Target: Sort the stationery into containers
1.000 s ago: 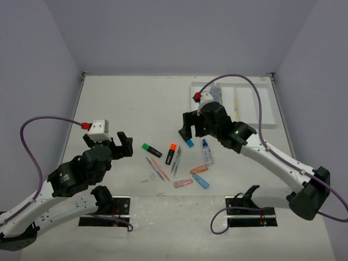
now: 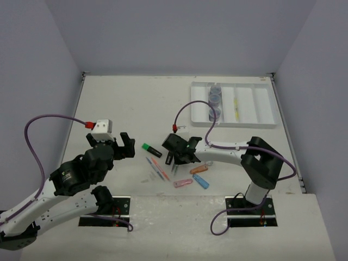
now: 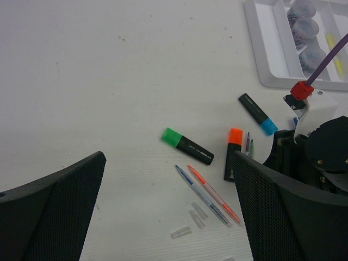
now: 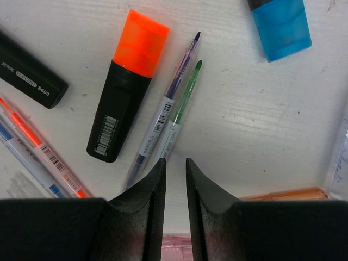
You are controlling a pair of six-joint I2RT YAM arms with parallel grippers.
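Observation:
My right gripper hovers low over the pens, its fingers narrowly apart with bare table showing between them. By its left fingertip is the green pen [image 4: 179, 109], lower end hidden; a purple pen [image 4: 163, 109] lies alongside. An orange-capped black highlighter [image 4: 120, 98] rests to their left. Over the table's left side, my left gripper is open wide and empty. Ahead of it lie a green-capped highlighter [image 3: 187, 147], a blue pen [image 3: 201, 193] and an orange pen [image 3: 215, 191]. A blue-capped highlighter [image 3: 257, 113] sits nearer the tray.
The white divided tray [image 2: 239, 124] at the back right has round clear-lidded tubs [image 2: 215, 100] in one compartment and a yellow pen [image 2: 236, 109] in another. Pink [image 2: 183, 183], orange [image 2: 199, 169] and blue [image 2: 200, 181] items lie near the front. The table's back left is clear.
From near the tray, my right gripper has swung left and forward over the two pens, and its fingers appear closer together. The left arm has barely moved.

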